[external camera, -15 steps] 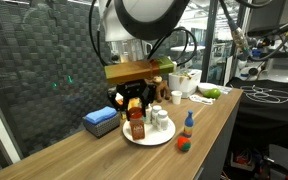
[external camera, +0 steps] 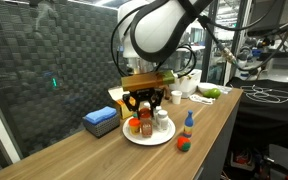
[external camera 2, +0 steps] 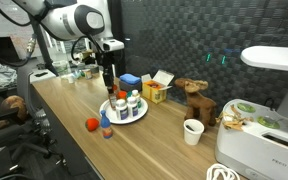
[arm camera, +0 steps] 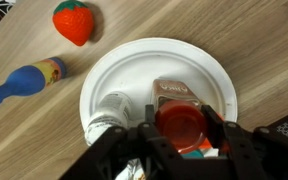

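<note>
A shaker-like jar with an orange-red cap [arm camera: 182, 126] stands between the fingertips of my gripper, which is shut on it. Its label side [arm camera: 171, 92] shows just beyond the cap. The jar is over or on the white round plate [arm camera: 134, 58]; whether its base touches is hard to tell. White-capped bottles [arm camera: 108, 110] share the plate, beside the jar. In exterior view 1 my gripper [external camera: 145, 107] points down over the plate [external camera: 166, 136], close among the crowded items.
Outside the plate lie a toy strawberry [arm camera: 73, 22] and a blue bottle [arm camera: 26, 80]. A blue sponge on a dark grey woven box [external camera: 101, 121] lies behind on the left. The wooden table [external camera: 79, 160] is clear at the front left; a white mug [external camera 2: 193, 131] stands apart.
Over the last second my gripper has moved away from exterior view 1 and slightly right, carrying the jar from the plate's near side to over its middle. My gripper is farther from the camera of exterior view 1 than about a second ago.
</note>
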